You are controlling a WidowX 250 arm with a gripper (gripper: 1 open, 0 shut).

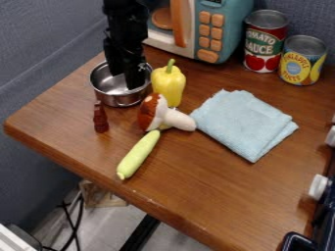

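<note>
The black gripper point(127, 64) hangs from the top left over a steel bowl point(119, 94), its tip at or inside the bowl's back rim; its fingers are too dark to tell whether they are open or shut. Right of the bowl stands a yellow pepper point(169, 81). In front of that lies a red-and-white mushroom-like toy point(161, 116). A small red bottle point(101, 118) stands below the bowl, and a pale yellow corn point(137, 155) lies toward the front edge.
A toy microwave point(218, 29), a sauce can point(263, 44) and a yellow can point(303, 61) stand at the back. A folded blue cloth point(246, 125) lies right of centre. A dark appliance edge is at far right. The front right of the table point(229, 196) is clear.
</note>
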